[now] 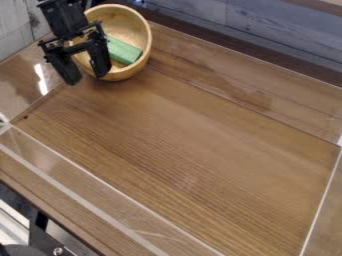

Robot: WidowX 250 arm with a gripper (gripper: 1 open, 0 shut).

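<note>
A wooden bowl (135, 61) sits at the top left of the camera view, with a green block (122, 51) inside it. My black gripper (82, 72) hangs over the bowl's left side and beside it, open, its fingers pointing down. The gripper hides part of the bowl, and I see nothing held in it.
The wooden table top (201, 150) is clear across the middle and right. A dark blue-grey edge (254, 20) runs along the back. A dark piece of hardware shows at the bottom left corner.
</note>
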